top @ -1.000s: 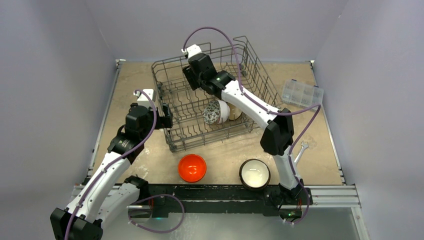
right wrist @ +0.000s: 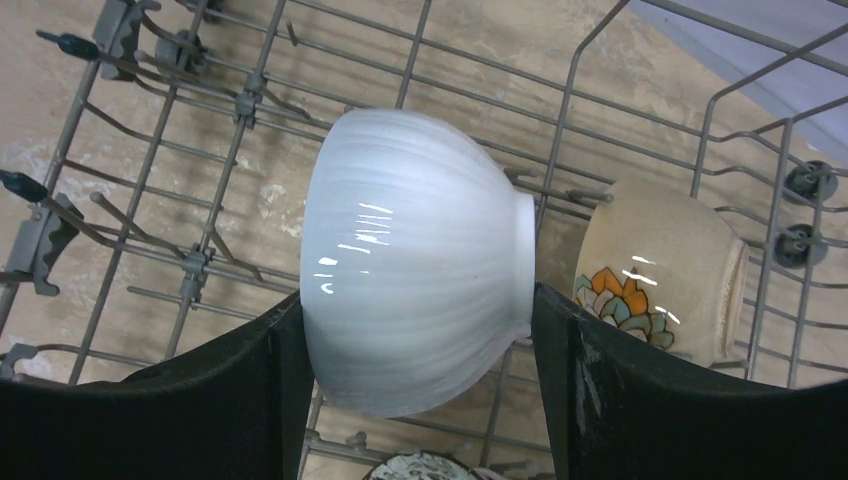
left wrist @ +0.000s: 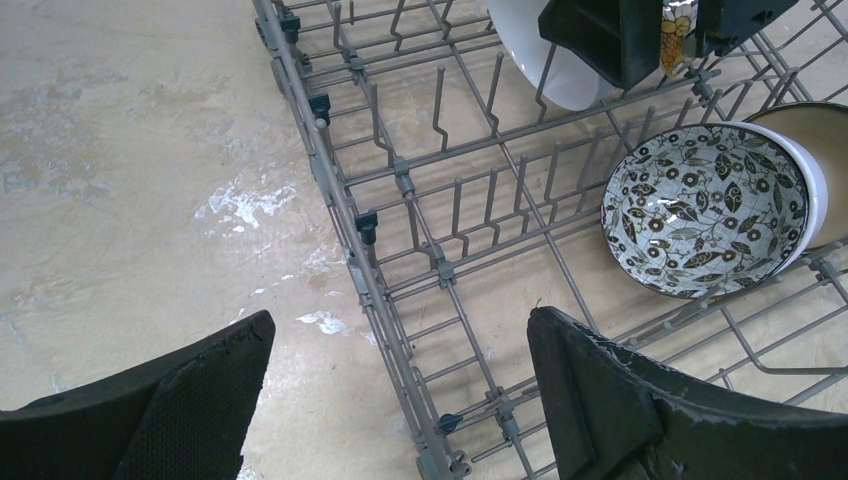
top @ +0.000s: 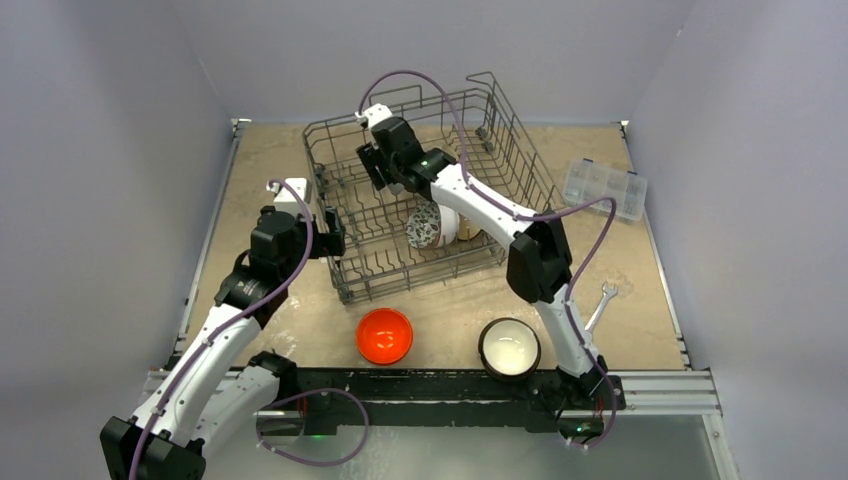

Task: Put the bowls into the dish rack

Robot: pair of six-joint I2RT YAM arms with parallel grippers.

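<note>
My right gripper (top: pixel 377 170) is over the back-left of the dish rack (top: pixel 450 280), its fingers either side of a white bowl (right wrist: pixel 415 255) standing on edge; whether they grip it is unclear. A patterned bowl (left wrist: pixel 690 205) and a beige bowl (left wrist: pixel 825 150) stand on edge in the middle, and a flowered cup-like piece (right wrist: pixel 660 265) beside the white one. An orange bowl (top: pixel 384 336) and a dark-rimmed white bowl (top: pixel 509 349) lie on the front counter. My left gripper (top: pixel 328 236) hangs open over the rack's left edge, empty.
A clear compartment box (top: pixel 605 188) and a wrench (top: pixel 603 303) lie right of the rack. Walls close in the back and both sides. Some bare counter (top: pixel 450 330) shows between the two front bowls.
My right arm has moved slightly left and toward the front over the rack. The left arm is unchanged.
</note>
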